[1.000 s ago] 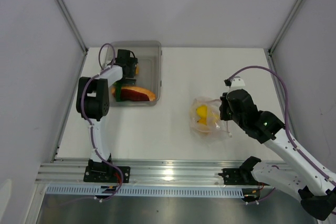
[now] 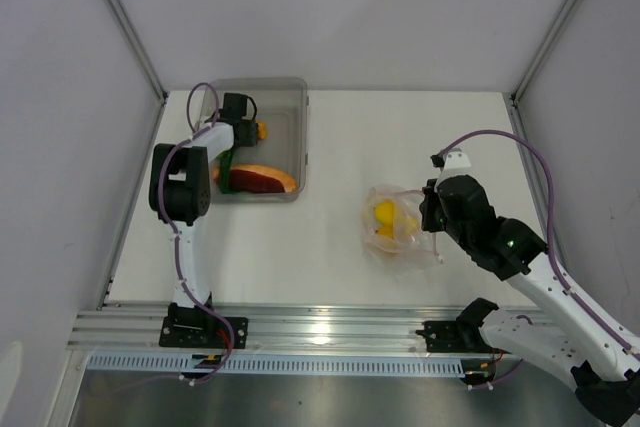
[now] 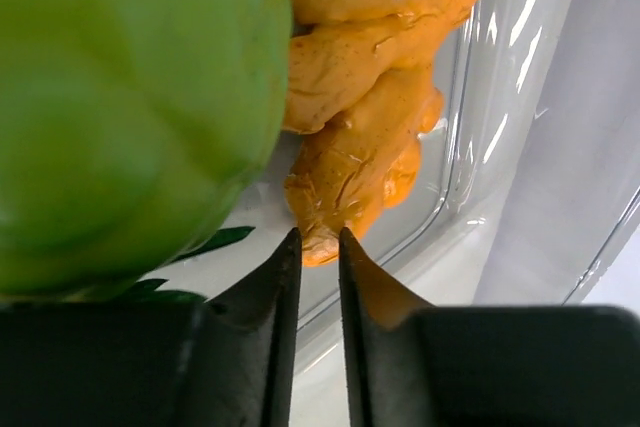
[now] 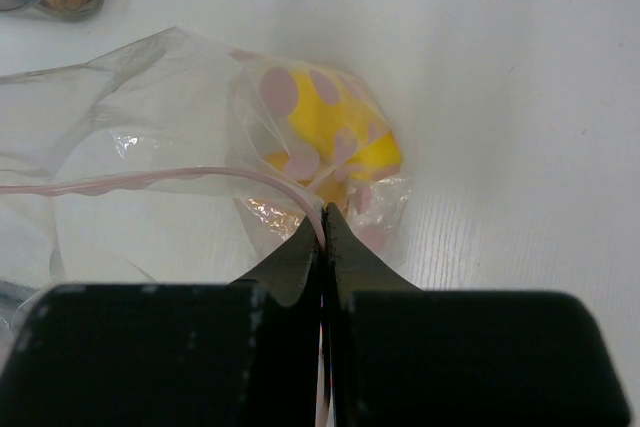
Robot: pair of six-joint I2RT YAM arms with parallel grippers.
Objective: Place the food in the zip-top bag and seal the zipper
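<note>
My left gripper is slightly open inside the clear bin (image 2: 285, 117), its tips at the end of an orange, lumpy food piece (image 3: 360, 157). A large green food item (image 3: 120, 97) fills the left of that wrist view. A bread roll with dark filling (image 2: 255, 178) lies at the bin's front. My right gripper is shut on the edge of the clear zip bag (image 4: 150, 107), which has yellow food (image 4: 325, 117) inside.
The bin occupies the back left of the white table (image 2: 330, 137). Bare table separates it from the bag. Walls stand at the back and both sides.
The left arm has shifted very slightly within the bin. The right arm and bag are nearly unchanged.
</note>
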